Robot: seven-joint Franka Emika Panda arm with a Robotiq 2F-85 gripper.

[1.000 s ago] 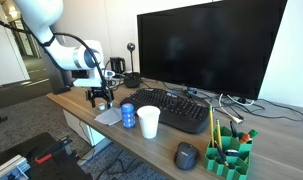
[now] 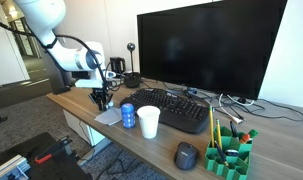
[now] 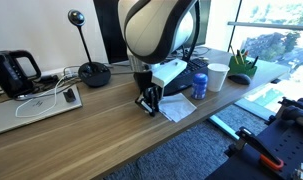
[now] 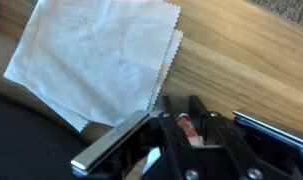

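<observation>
My gripper is low over the left end of the desk, pointing down beside a white cloth or napkin. In the wrist view, a small red-and-white object lies between the dark fingertips. Most of that object is hidden by the gripper. The fingers stand partly apart around it; whether they press on it cannot be made out. The napkin lies flat and folded, just to one side of the fingers.
A blue can and a white cup stand beyond the napkin. Farther along are a keyboard, a mouse and a green pen holder. Bare wood extends on the kettle's side.
The gripper has come down slightly at the same spot. The pale patch seen beneath it earlier is now mostly covered by dark fingers. Other objects have stayed put.
</observation>
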